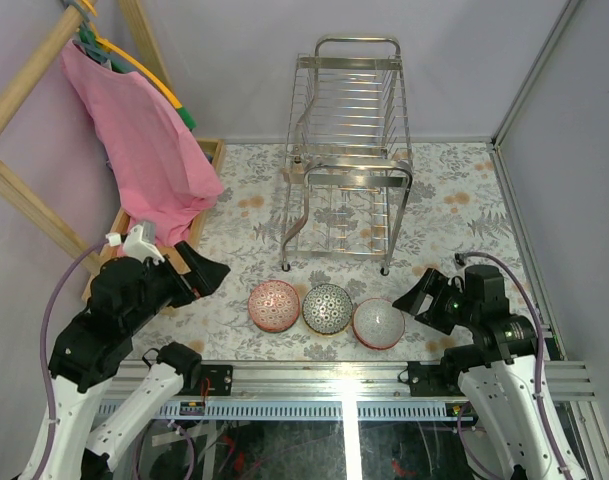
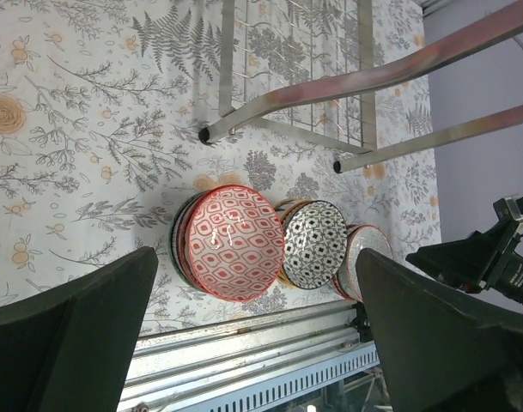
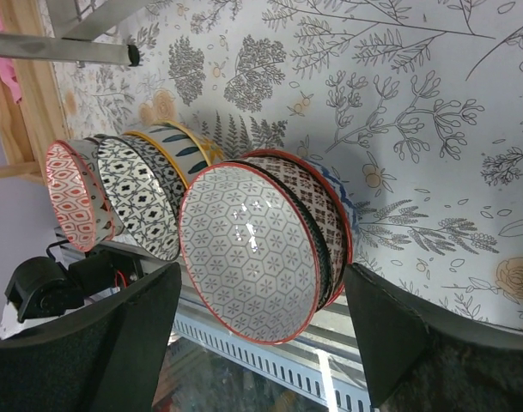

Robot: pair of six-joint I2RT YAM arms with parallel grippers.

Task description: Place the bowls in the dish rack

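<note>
Three stacks of bowls stand in a row in front of the metal dish rack (image 1: 347, 180): red-patterned (image 1: 274, 305), black-and-white (image 1: 327, 308) and pale grey with a red rim (image 1: 379, 323). My left gripper (image 1: 206, 280) hangs open to the left of the red stack, nothing between its fingers. My right gripper (image 1: 414, 305) is just right of and above the grey stack, its fingers apart and empty; in the right wrist view the grey top bowl (image 3: 248, 249) lies between and beyond the fingertips.
A wooden clothes stand (image 1: 29, 208) with a pink cloth (image 1: 134, 140) is at the left, over a wooden tray. Bare patterned surface (image 1: 459, 200) lies right of the rack. An aluminium rail (image 1: 294, 370) runs along the front edge.
</note>
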